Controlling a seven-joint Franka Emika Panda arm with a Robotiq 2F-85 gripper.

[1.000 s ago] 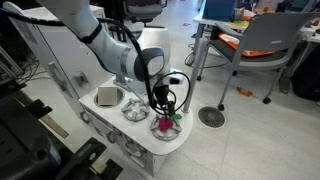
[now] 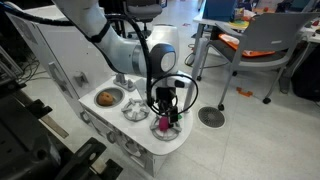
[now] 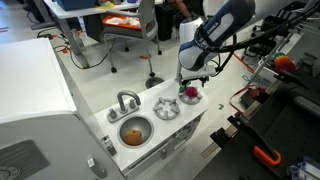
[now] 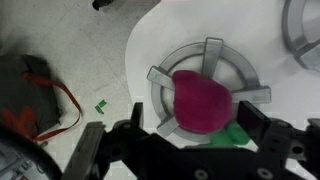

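A magenta rounded object [image 4: 203, 102] rests on the round metal burner [image 4: 235, 68] nearest the counter's end. A green object [image 4: 232, 136] lies beside it, partly covered by a finger in the wrist view. My gripper is open above them, its fingers spread to either side of the magenta object with nothing held. In exterior view 1, the gripper [image 2: 168, 107] hangs low over the burner, with the magenta object [image 2: 163, 124] just below. Exterior view 2 also shows the magenta object [image 3: 191, 92] under the fingers.
A second burner [image 3: 168, 109] and a round sink [image 3: 135, 130] with a brown item [image 3: 134, 137] inside line the white counter. The faucet [image 3: 124, 104] rises behind the sink. A grey chair [image 2: 250, 50] stands on the floor beyond. Bare white counter surrounds the burners.
My gripper has come lower over the burner, and the green object is now more covered in exterior view 1. The sink area showed a pale square one second ago; now the basin is visible.
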